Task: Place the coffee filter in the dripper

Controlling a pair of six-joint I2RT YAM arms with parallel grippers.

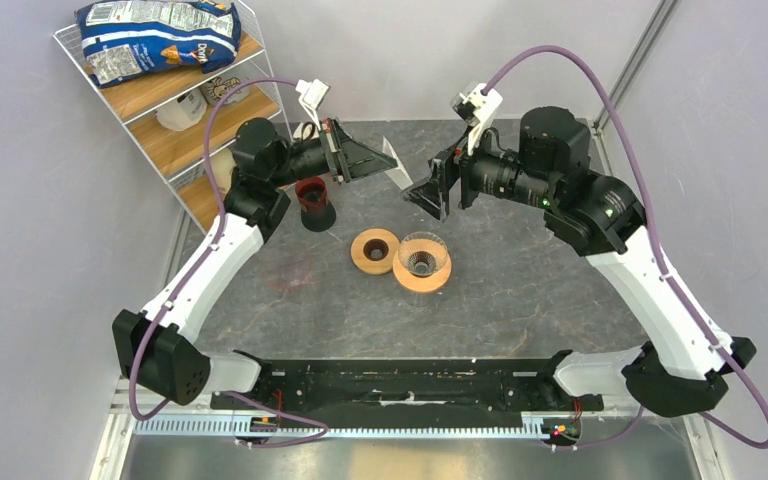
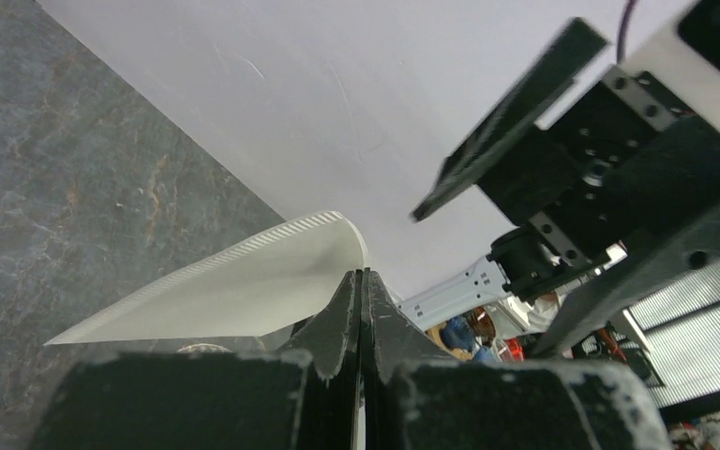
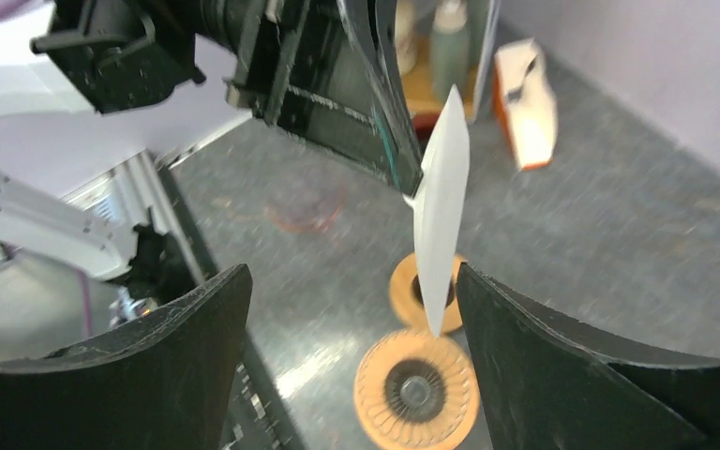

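A white paper coffee filter hangs upright from my left gripper, which is shut on one edge of it. My right gripper is open and faces the filter from the right, its fingers either side of it in the right wrist view, with no visible contact. Below stands the clear dripper on a wooden ring stand, beside a second wooden ring.
A red-and-black container stands left of the rings. A wire shelf with a blue bag and jars is at the back left. The right part of the grey floor is clear.
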